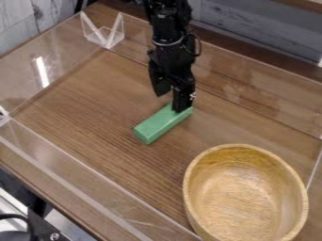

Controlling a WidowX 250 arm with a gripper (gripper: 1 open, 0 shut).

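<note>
A dark robot arm reaches down from the top centre, its gripper (171,90) standing low over the table just behind a green bar (164,121), which lies flat at a slant near the middle. The gripper's fingers are dark and small in this view; whether any of them touches the bar's far end cannot be told.
A large cream oval bowl (246,198) fills the lower right of the wooden table. Clear plastic pieces sit at the top left and left edge, and a dark cable is at the lower left. The middle left is clear.
</note>
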